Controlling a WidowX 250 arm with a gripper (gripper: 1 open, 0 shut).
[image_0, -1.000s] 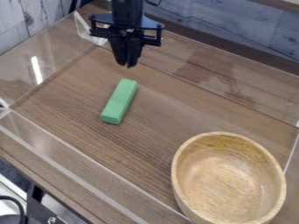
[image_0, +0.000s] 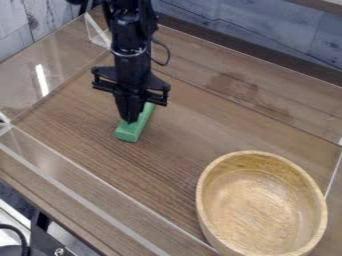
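A green block (image_0: 134, 127) lies on the wooden table, left of centre in the camera view. My black gripper (image_0: 130, 106) is low over the block and covers its upper part. Whether the fingertips touch the block, and how wide they stand, I cannot tell.
A large round tan bowl (image_0: 261, 205) fills the lower right. The wooden table (image_0: 241, 90) is clear on the left and at the back. Black cables lie at the lower-left edge, off the tabletop.
The gripper has come down and toward the front from the back of the table to the green block. The block and bowl show no clear movement.
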